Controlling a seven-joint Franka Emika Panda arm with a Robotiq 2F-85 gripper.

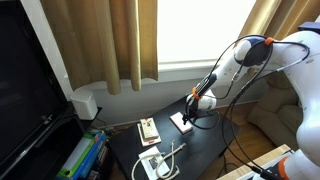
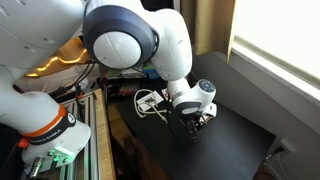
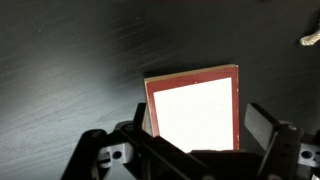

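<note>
A flat rectangular board (image 3: 194, 112) with a white face and a reddish-brown border lies on the dark table. It appears as a pale rectangle (image 1: 180, 122) in exterior view 1. My gripper is open above it, one finger toward each side of the board, nothing held. The board's lower part is hidden behind the gripper body in the wrist view. In exterior view 2 the gripper (image 2: 193, 123) hangs low near the table and mostly hides the board.
Left of the board, another pale book-like item (image 1: 148, 131) lies on the table. A white power strip with a cable (image 1: 158, 166) sits nearer the front. Bare tabletop (image 2: 232, 153) extends to the right in exterior view 2.
</note>
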